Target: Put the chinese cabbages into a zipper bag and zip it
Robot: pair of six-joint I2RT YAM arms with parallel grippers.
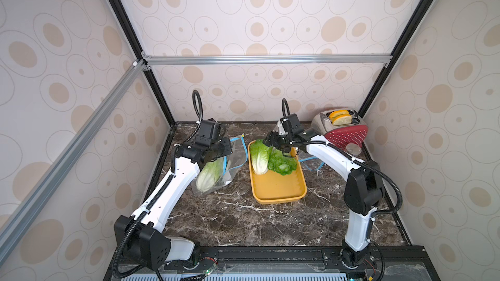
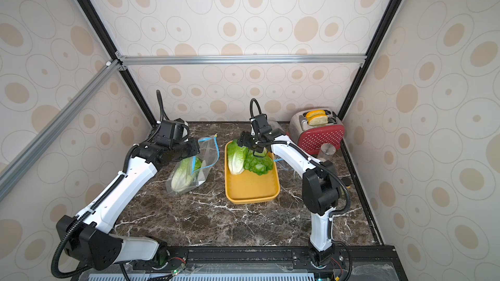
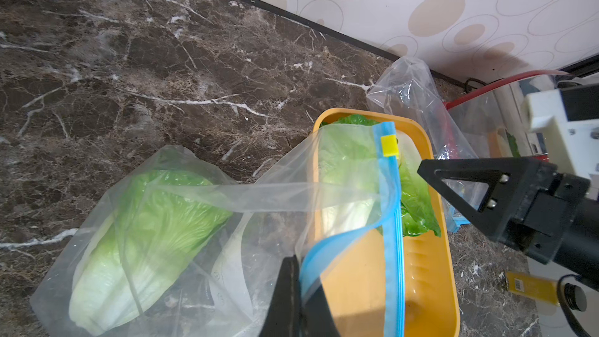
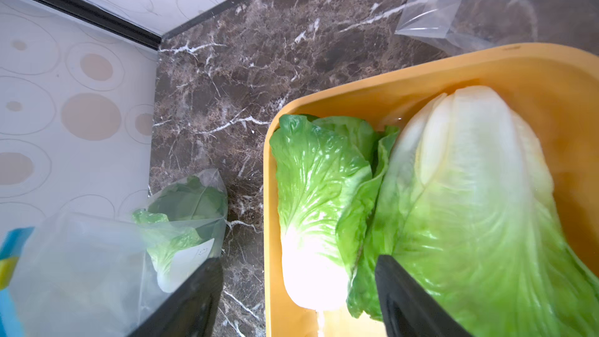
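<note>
A clear zipper bag with blue zipper [image 3: 392, 224] holds a pale cabbage [image 3: 146, 243] on the left of the counter. My left gripper is shut on the bag near its zipper. In the yellow tray [image 1: 278, 192] lie leafy cabbages, a smaller one [image 4: 318, 206] and a larger pale one [image 4: 468, 212]. My right gripper hangs over them, part open, its fingers apart with nothing between them.
A red-and-cream toaster [image 1: 343, 135] stands at the back right, with a glass jar [image 2: 326, 151] beside it. Another clear bag [image 3: 405, 87] lies behind the tray. The front of the counter is bare.
</note>
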